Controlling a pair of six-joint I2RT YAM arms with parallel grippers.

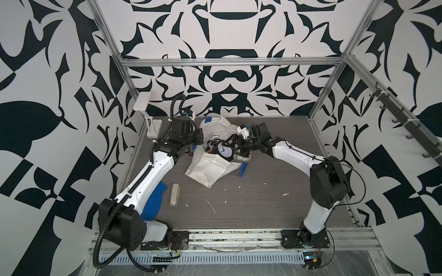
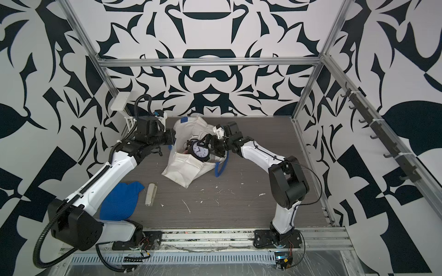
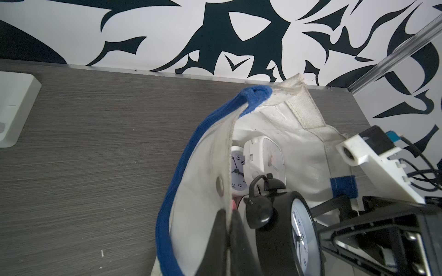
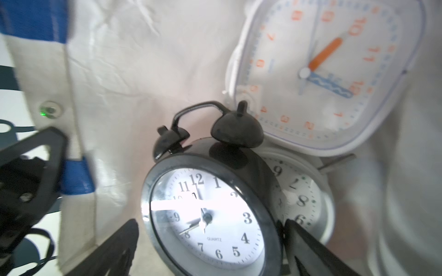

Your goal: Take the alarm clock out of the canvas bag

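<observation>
The black twin-bell alarm clock (image 4: pixel 207 220) leans among other clocks in the mouth of the white canvas bag (image 1: pixel 209 170). My right gripper is open around it: the right finger (image 4: pixel 308 253) is against or very close to the clock's rim, while a gap separates the left finger (image 4: pixel 115 250) from it. In the left wrist view, my left gripper is shut, with the bag's thin rim (image 3: pixel 230 151) running between its fingertips. The black clock's lower part is cut off in the right wrist view.
Inside the bag lie a white square clock (image 4: pixel 317 78) and a round white clock (image 4: pixel 303 193). A blue cloth (image 2: pixel 120 201) and a beige box-like object (image 2: pixel 151 194) lie front left. A white lamp (image 1: pixel 148 112) stands back left. The table's front right is clear.
</observation>
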